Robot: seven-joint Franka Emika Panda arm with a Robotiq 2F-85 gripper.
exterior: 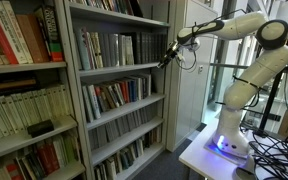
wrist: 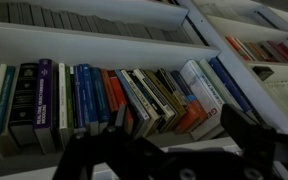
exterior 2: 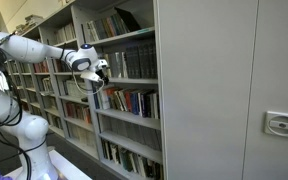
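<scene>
My gripper (exterior: 167,61) hangs in front of the tall bookcase (exterior: 81,86), near its right side and level with the upper shelves. In the wrist view the two dark fingers of the gripper stand apart at the bottom, open, with no object between them. Ahead is a shelf of books: a purple book (wrist: 44,98) and a dark thick book (wrist: 24,97) on the left, leaning books (wrist: 149,98) in the middle, and a white book (wrist: 202,86) to the right. Whether the fingers touch any book cannot be told.
The white table (exterior: 206,160) below the arm looks mostly bare. Loose black cables (exterior: 277,155) lie right of the arm's base. A wide grey panel (exterior 2: 214,90) flanks the bookcase. Open air lies between the arm and the lower shelves.
</scene>
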